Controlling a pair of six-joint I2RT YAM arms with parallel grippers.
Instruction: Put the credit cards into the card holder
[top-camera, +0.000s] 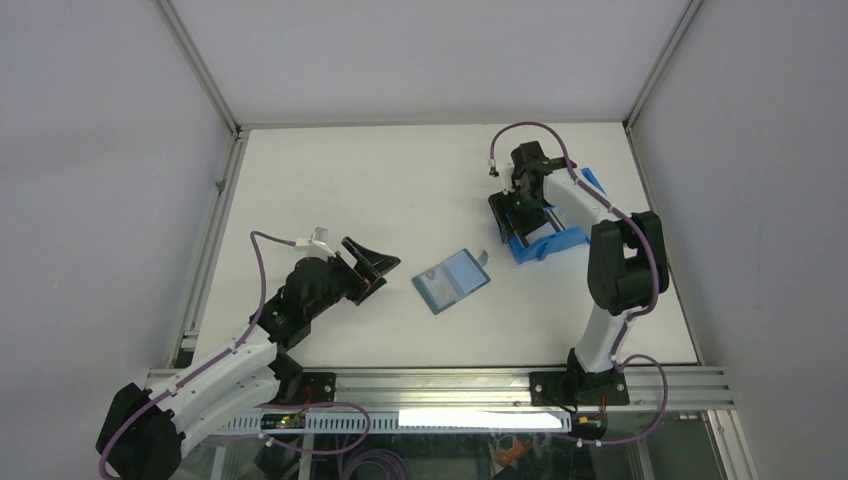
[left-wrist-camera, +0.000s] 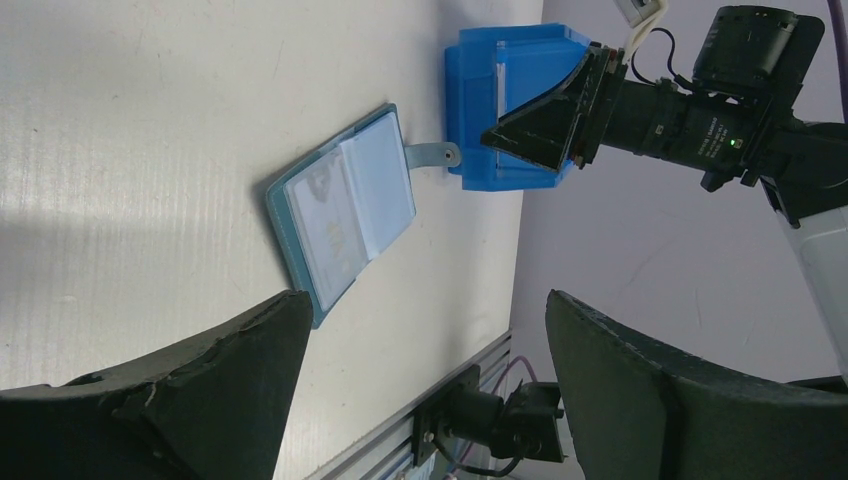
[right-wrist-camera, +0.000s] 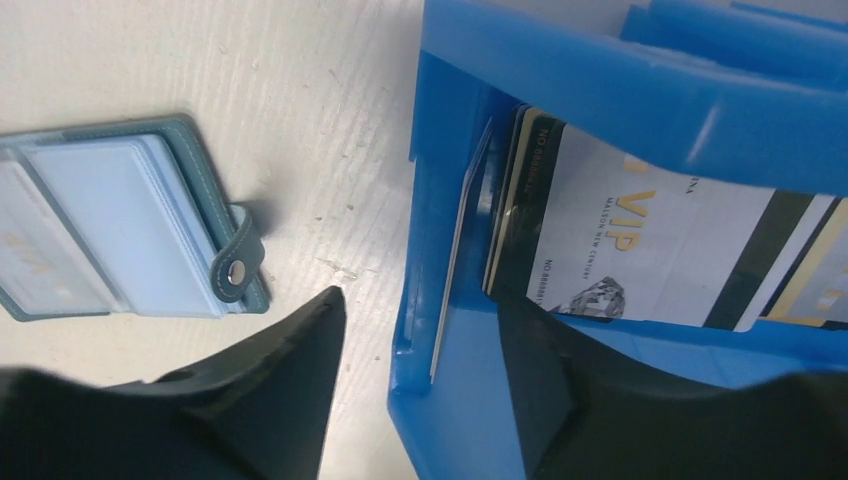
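A blue-grey card holder (top-camera: 451, 281) lies open on the table, its snap strap (right-wrist-camera: 238, 262) toward the blue box (top-camera: 547, 246). Inside the box, several VIP cards (right-wrist-camera: 640, 225) sit in a stack. One separate thin card (right-wrist-camera: 458, 250) stands on edge against the box's near side wall, seen edge-on in the right wrist view. My right gripper is open over that wall, one finger outside the box and the other inside, with the wall and thin card between but not gripped. My left gripper (top-camera: 391, 273) stands open and empty, left of the holder.
The box's raised blue rim (right-wrist-camera: 650, 85) crosses above part of the card stack. Bare white table (top-camera: 370, 190) spreads across the left and back. A metal rail (top-camera: 450, 379) runs along the front edge.
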